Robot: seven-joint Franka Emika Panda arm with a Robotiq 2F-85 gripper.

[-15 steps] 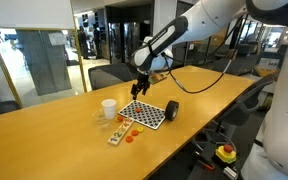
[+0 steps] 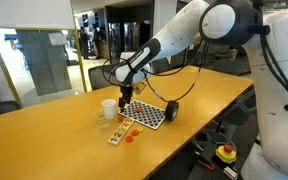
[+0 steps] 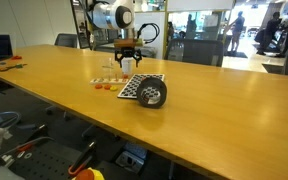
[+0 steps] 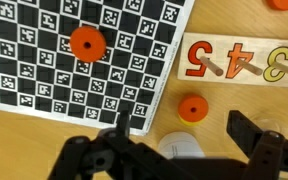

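My gripper stands open, its two dark fingers wide apart and nothing held between them. An orange disc [image 4: 193,108] with a yellow edge showing under it lies in the gap ahead of the fingers in the wrist view. The top of a white cup [image 4: 181,146] shows between the fingertips. In exterior view 1 the gripper [image 2: 126,98] hangs above the table, close to the white cup [image 2: 109,106] and the near-left end of the checkered board [image 2: 154,117]. Another orange disc [image 4: 87,44] rests on that board.
A wooden number board [image 4: 237,60] with upright pegs lies beside the checkered board. Loose discs [image 2: 135,133] sit near it on the table. A black roll [image 2: 172,111] stands at the checkered board's right end. Most of the tabletop [image 2: 44,140] is bare.
The arm has swung left in exterior view 1, from over the checkered board towards the white cup, and hangs slightly lower. The objects on the table stay where they were.
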